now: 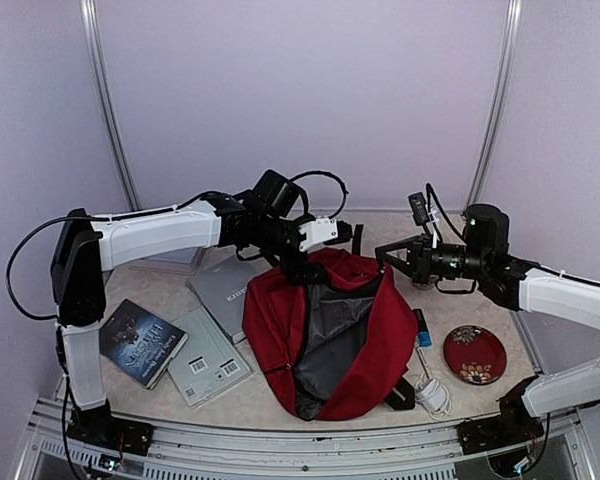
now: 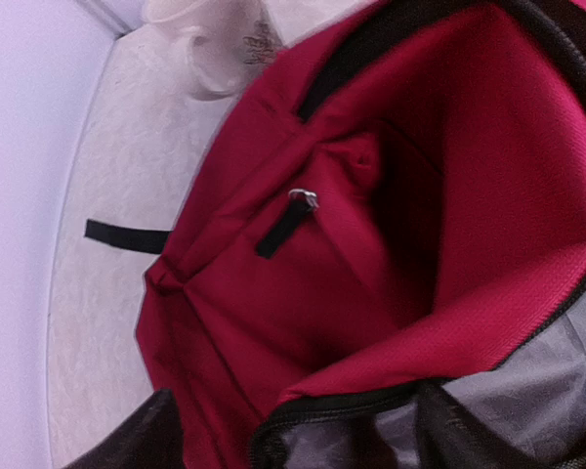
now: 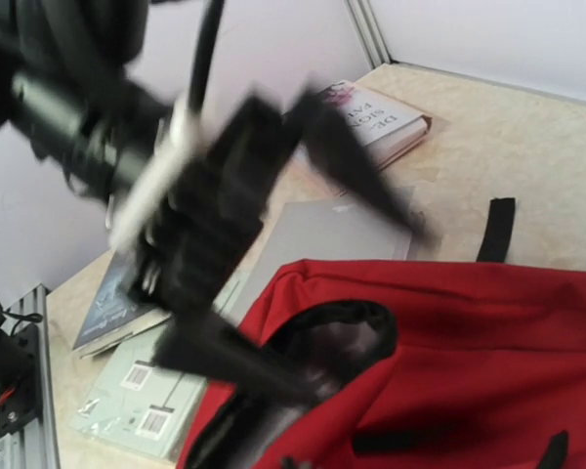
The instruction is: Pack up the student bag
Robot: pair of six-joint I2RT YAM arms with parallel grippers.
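The red backpack (image 1: 388, 345) lies in the middle of the table, its mouth spread and its grey lining (image 1: 330, 345) showing. Over the left rim of the mouth is my left gripper (image 1: 305, 270). In the left wrist view its blurred fingers (image 2: 142, 438) stand wide apart around the black-edged rim, with no grip on it. From the right, my right gripper (image 1: 382, 262) is shut on the bag's edge, which is drawn up to a peak there. In the right wrist view the left gripper's open fingers (image 3: 361, 171) hang around the bag's mouth; the right gripper's own tips barely show.
On the left lie a dark blue book (image 1: 140, 342), a pale notebook (image 1: 208, 365) and a grey folder (image 1: 223, 292). A white book (image 3: 376, 122) is farther back. On the right are a red floral plate (image 1: 475, 355), a white cable bundle (image 1: 432, 397) and a blue item (image 1: 421, 325).
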